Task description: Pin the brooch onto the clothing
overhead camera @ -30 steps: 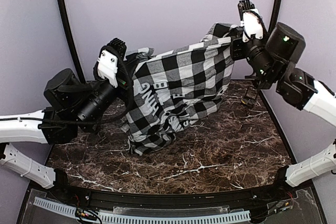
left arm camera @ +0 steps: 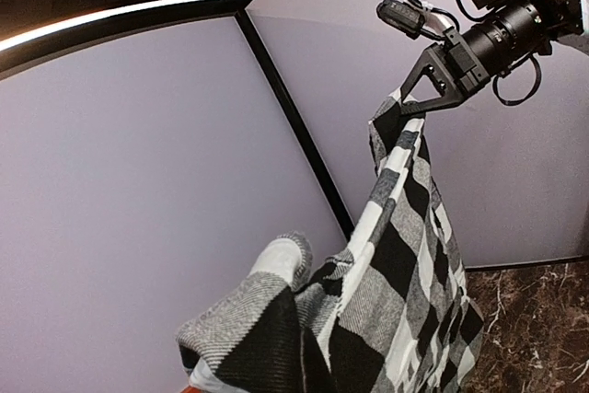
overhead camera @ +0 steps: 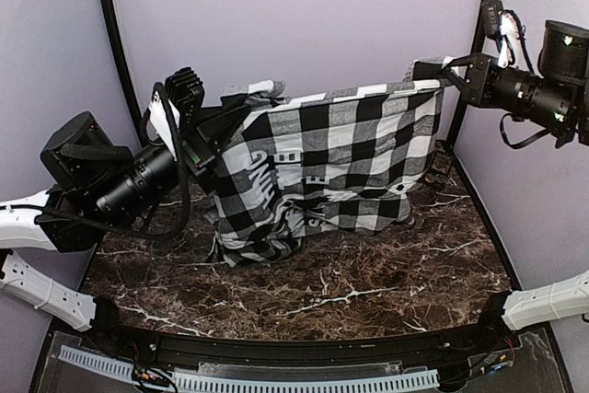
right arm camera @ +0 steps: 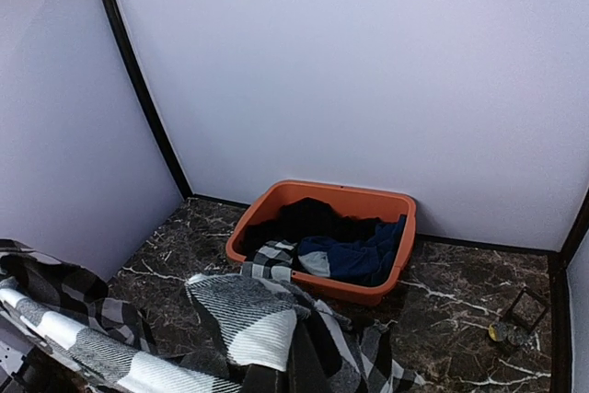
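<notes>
A black-and-white checked garment point(overhead camera: 336, 154) with pale lettering hangs stretched between my grippers, its lower part bunched near the tabletop. My left gripper point(overhead camera: 241, 113) is shut on its left upper corner; in the left wrist view the cloth hides those fingers. My right gripper point(overhead camera: 449, 71) is shut on the right upper corner, also seen gripping it in the left wrist view point(left arm camera: 412, 102). I cannot pick out a brooch.
In the right wrist view an orange bin point(right arm camera: 373, 295) of dark clothes stands by the wall, with a small dark frame object point(right arm camera: 511, 329) to its right. The front of the marble table point(overhead camera: 368, 292) is clear.
My right gripper has moved right and turned, drawing the garment's top edge wider. My left gripper has shifted slightly and turned, still with the cloth.
</notes>
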